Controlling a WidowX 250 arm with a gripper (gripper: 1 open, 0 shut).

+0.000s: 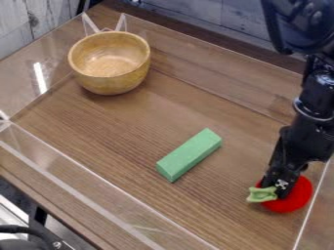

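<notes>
My black gripper (pixel 279 183) reaches down from the right edge over a red round object (pixel 290 203) at the lower right of the camera view. A small light green piece (pixel 263 194) lies on or against the red object, just under the fingertips, which partly hide both. The fingers look open, though they are hard to make out against the dark arm.
A green rectangular block (pixel 188 154) lies in the middle of the wooden table (pixel 117 186). A tan bowl (pixel 108 62) stands at the upper left. The table between them is clear.
</notes>
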